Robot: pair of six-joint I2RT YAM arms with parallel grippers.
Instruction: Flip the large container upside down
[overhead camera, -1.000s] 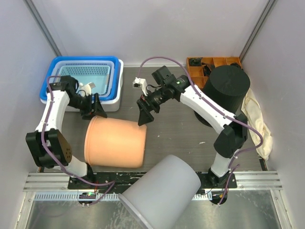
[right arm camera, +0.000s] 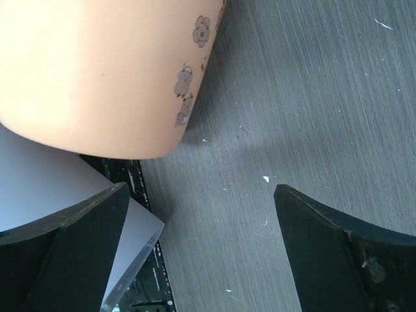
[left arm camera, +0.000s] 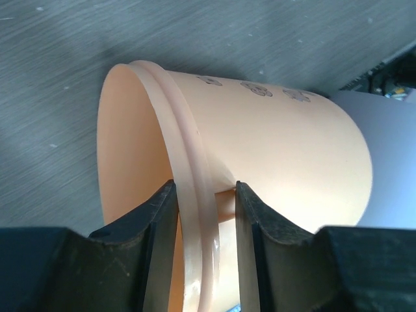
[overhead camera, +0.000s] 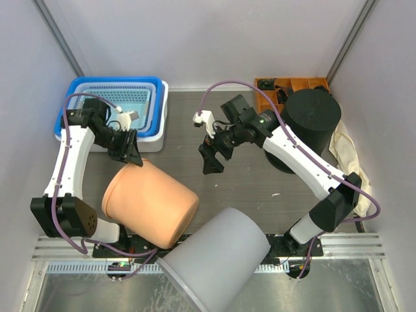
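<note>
The large orange container lies on its side, slanting down to the right in the top view. Its open, rimmed end faces left, as the left wrist view shows. My left gripper straddles the container's rim, one finger inside the mouth and one outside. A gap shows between the rim and the outer finger, so the fingers are not closed tight. My right gripper stands open and empty, apart from the container, over bare floor to its right.
A grey container lies on its side at the front, close to the orange one. Behind the left gripper sits a blue-rimmed basket. A black cylinder, an orange tray and a cream cloth are at the right.
The orange container has swung from level to slanting, its base end moving down in the top view. My right gripper has drawn away to the right. The grey container has shifted slightly left.
</note>
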